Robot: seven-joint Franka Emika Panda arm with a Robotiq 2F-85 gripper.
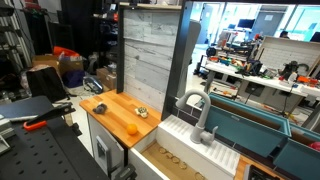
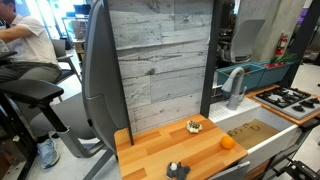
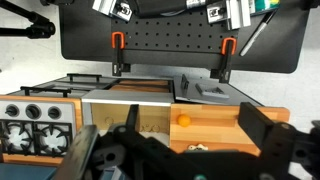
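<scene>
In the wrist view my gripper hangs with its two dark fingers wide apart, and nothing is held between them. Beneath the gap shows a wooden counter with an orange ball-like object (image 3: 184,120) on it. The same orange object (image 1: 132,129) rests near the counter's edge, beside the white basin, in the first exterior view; in the second it is the orange item (image 2: 228,142). Farther back on the wood lies a small pale patterned item (image 2: 193,126). A dark grey object (image 2: 177,170) lies at the other end. The gripper does not show clearly in either exterior view.
A white basin with a wood-coloured bottom (image 1: 172,166) adjoins the counter, with a grey faucet (image 1: 207,112) behind it. A stove top (image 2: 288,99) lies beyond. A grey plank wall (image 2: 165,75) backs the counter. A black perforated table (image 3: 190,40) stands on my side.
</scene>
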